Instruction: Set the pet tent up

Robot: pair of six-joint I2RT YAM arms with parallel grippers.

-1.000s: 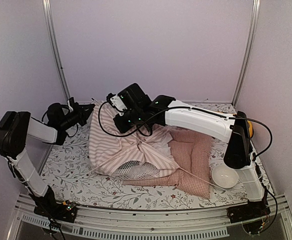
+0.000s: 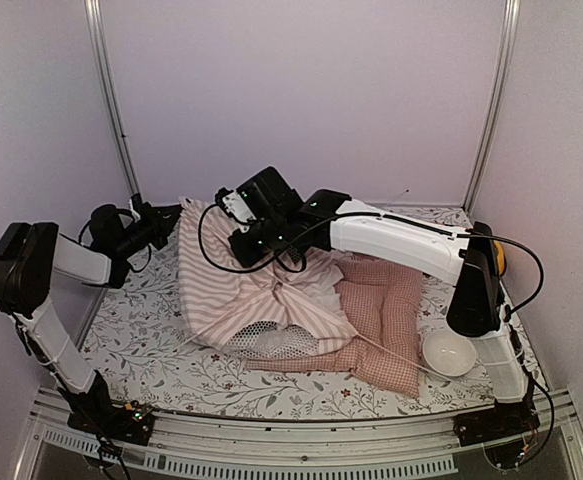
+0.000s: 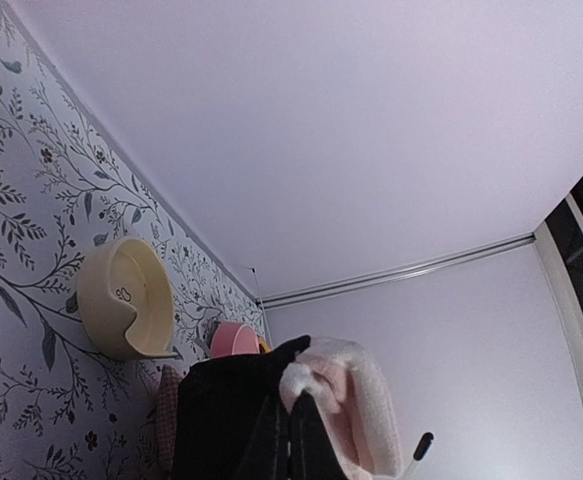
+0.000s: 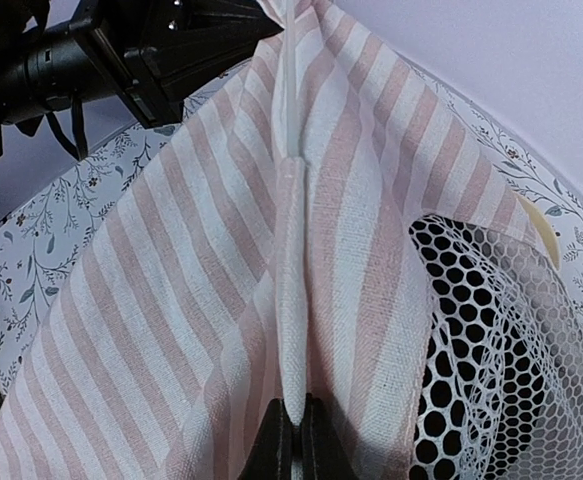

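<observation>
The pink-striped tent fabric with white mesh is bunched over the middle of the table. My left gripper is at the fabric's upper-left corner, shut on a pale, folded bit of fabric. My right arm reaches across the tent; in the right wrist view its gripper is shut on a thin pole inside a fabric sleeve, which runs up toward the left gripper, where a bare pale stretch shows.
A pink checked cushion lies under the tent at right. A white bowl sits front right. A cream bowl and pink bowl show in the left wrist view. Bare patterned table lies at front left.
My left gripper has shifted slightly left with the fabric corner. The right arm and the rest of the tent look almost unchanged.
</observation>
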